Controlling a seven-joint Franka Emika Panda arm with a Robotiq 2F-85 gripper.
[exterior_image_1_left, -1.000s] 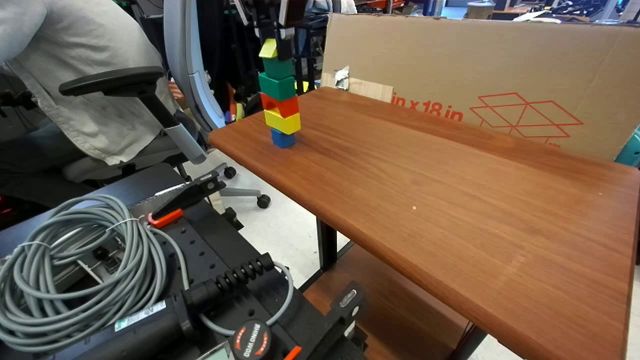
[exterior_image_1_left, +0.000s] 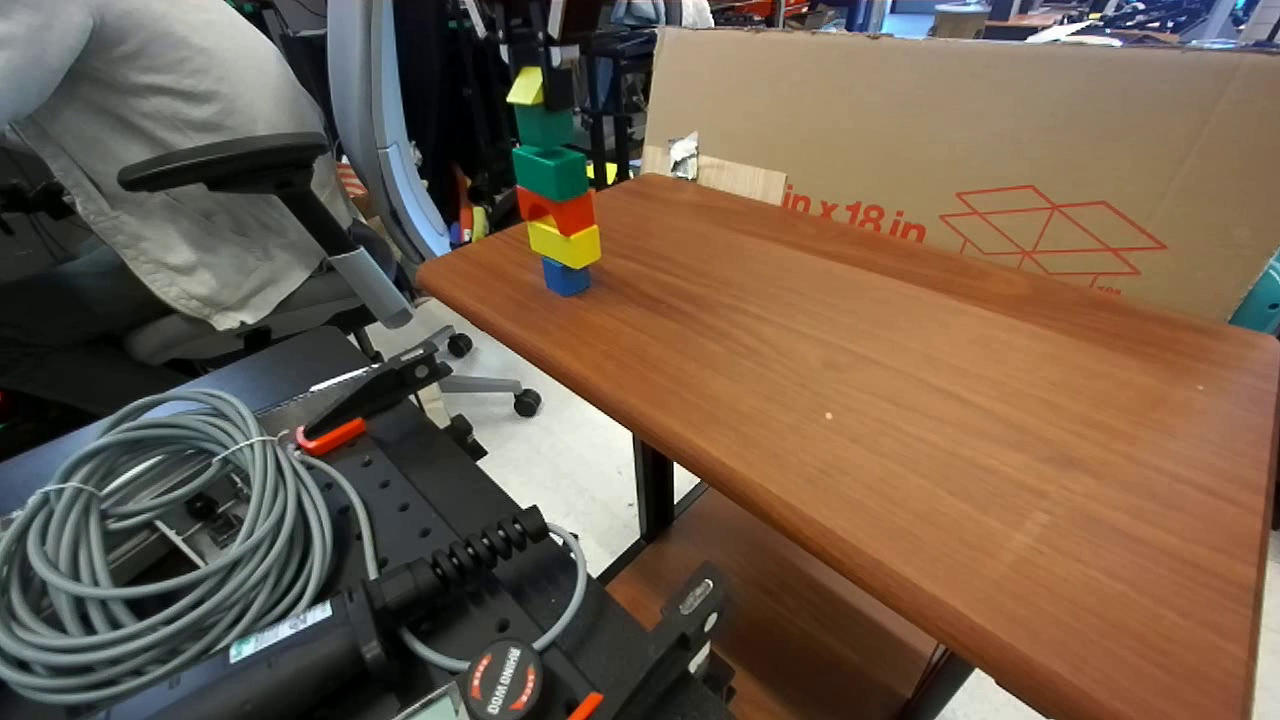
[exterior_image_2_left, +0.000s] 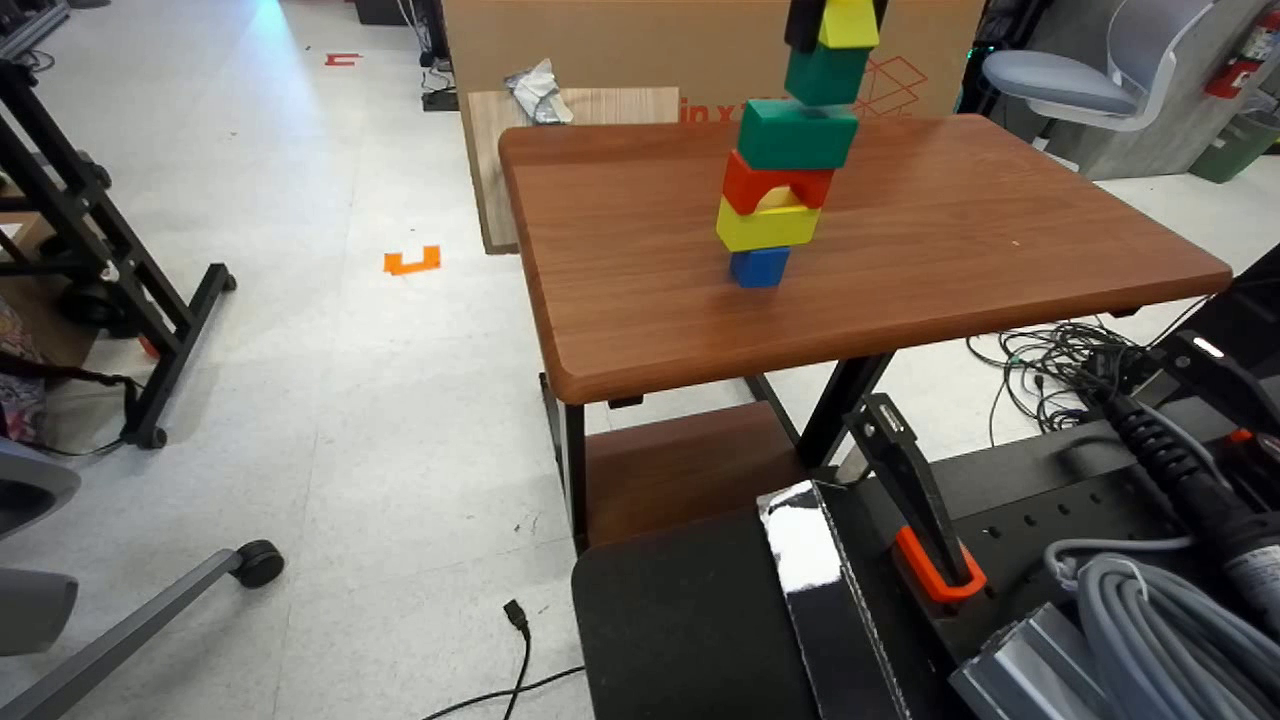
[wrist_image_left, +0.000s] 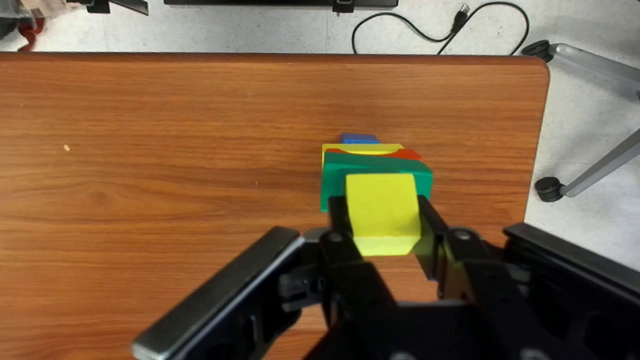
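Note:
A stack of colored blocks stands near one end of the wooden table. From the bottom it has a blue block (exterior_image_2_left: 759, 268), a yellow block (exterior_image_2_left: 768, 228), a red arch (exterior_image_2_left: 744, 182) and a wide green block (exterior_image_2_left: 794, 136). Above these is a smaller green block (exterior_image_2_left: 828, 76), with a yellow top block (exterior_image_2_left: 849, 23) over it. My gripper is shut on that yellow top block, one black finger on each side in the wrist view. There the smaller green block is hidden; whether the fingers touch it too I cannot tell.
Most of the tabletop (exterior_image_1_left: 912, 396) is bare. A cardboard sheet (exterior_image_1_left: 936, 144) stands along its far side. Beside the table is a black cart (exterior_image_1_left: 468, 600) with coiled grey cable (exterior_image_1_left: 216, 564) on it. The stack is close to the table's end.
In exterior view 1, my gripper, the yellow top block and the smaller green block have shifted up and slightly left. The wide green block has shifted slightly left; the blue base has stayed put.

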